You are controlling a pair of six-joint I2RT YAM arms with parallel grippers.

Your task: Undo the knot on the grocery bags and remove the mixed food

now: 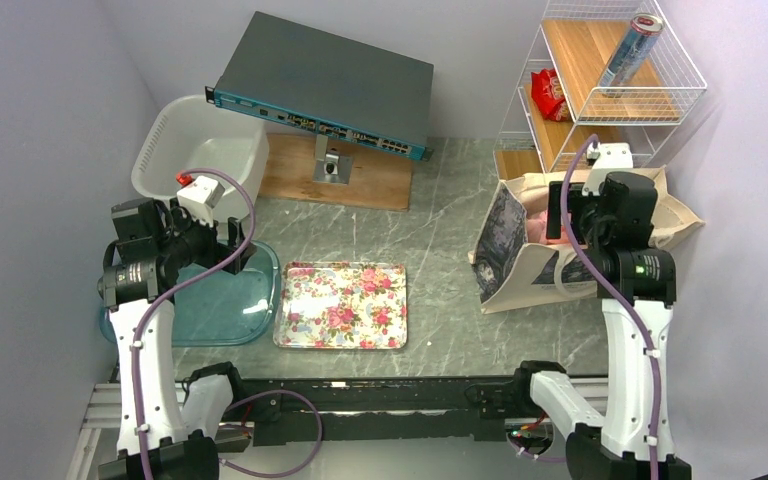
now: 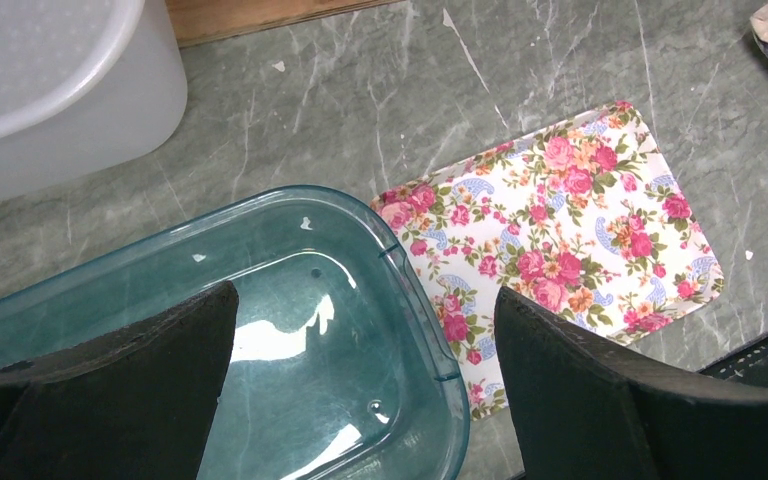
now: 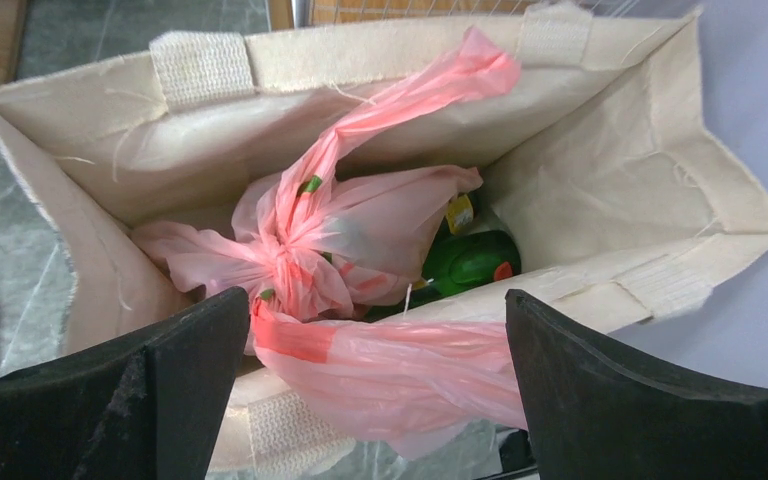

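A canvas bag stands on the right of the counter. Inside it lies a pink plastic grocery bag with a knot at its middle; one tail reaches up to the back rim, and pink plastic also spreads across the front rim. Green items show beside it, and its contents are indistinct. My right gripper is open above the bag, pink plastic visible below between its fingers. My left gripper is open over the teal tray, holding nothing.
A floral tray lies mid-counter. A white bin, a monitor stand's wooden base and a wire shelf with a can stand behind. Walls border both sides; counter around the floral tray is clear.
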